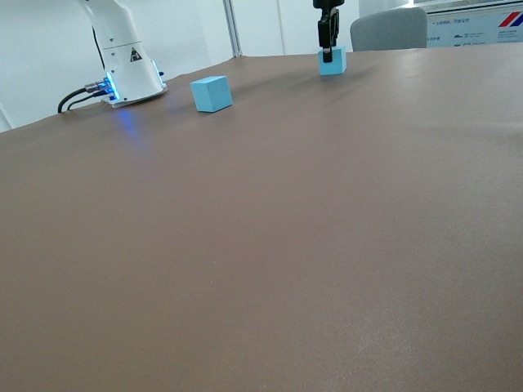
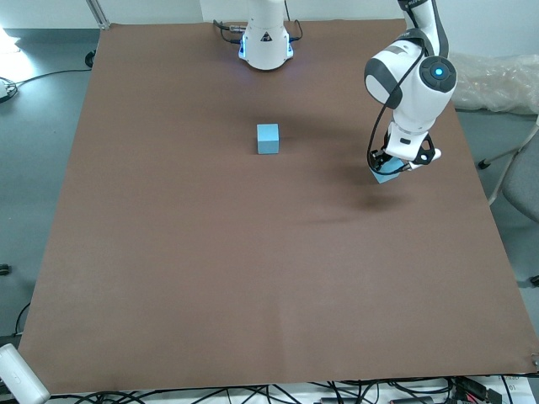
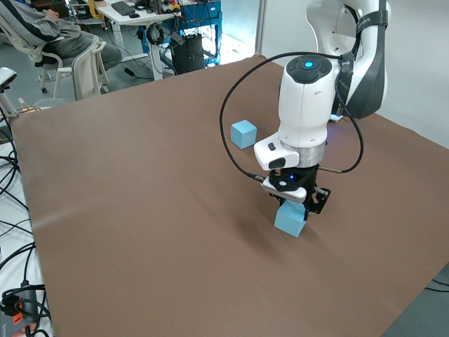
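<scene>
Two light blue cubes are on the brown table. One lies alone near the middle back, seen as a blue cube (image 2: 268, 139), also in the top view (image 1: 211, 94) and the right view (image 3: 243, 134). The other blue cube (image 2: 385, 175) is directly under my gripper (image 2: 392, 160) at the right side; in the right view that cube (image 3: 290, 219) is partly covered by the black gripper (image 3: 297, 200). In the top view the black fingers stand against the cube (image 1: 335, 65); whether they are shut on it is unclear.
My white base (image 2: 266, 46) with cables stands at the back edge. The rest of the table (image 2: 253, 269) is bare. A chair (image 2: 518, 181) is beside the right edge, and cables run along the near edge.
</scene>
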